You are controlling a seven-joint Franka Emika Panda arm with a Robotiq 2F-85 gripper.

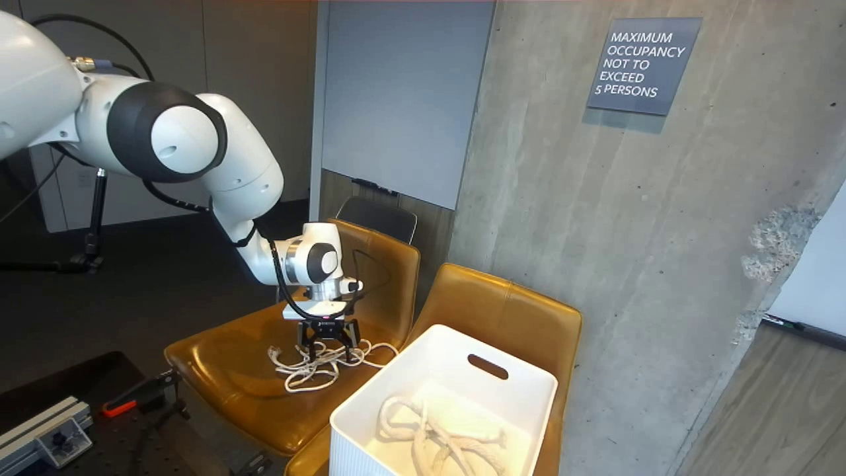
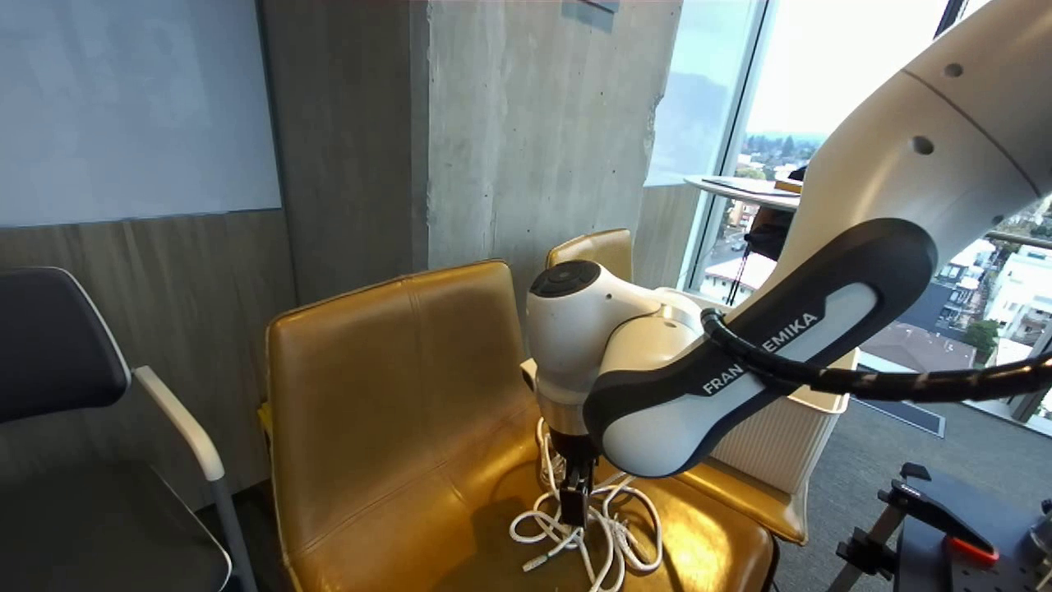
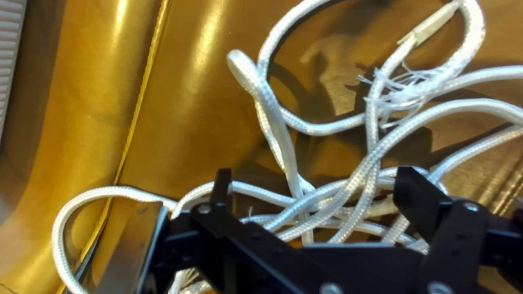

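Observation:
A tangled white rope (image 1: 313,376) lies in loops on the seat of a tan leather chair (image 1: 230,373). Down among its loops is my gripper (image 1: 329,356), open, one finger to each side of the tangle. Several strands of the rope (image 3: 363,181) run between the two black fingers in the wrist view, and none is clamped. A frayed part shows beyond the fingers. In exterior view 2 the gripper (image 2: 574,523) points straight down at the rope (image 2: 621,533), with the far finger hidden.
A white bin (image 1: 492,349) with a thicker pale rope (image 1: 432,436) inside stands on the neighbouring chair, close to the right of the tangle. The chair's backrest (image 2: 394,395) rises behind the gripper. A dark table (image 1: 119,412) with a clamp stands at the front left.

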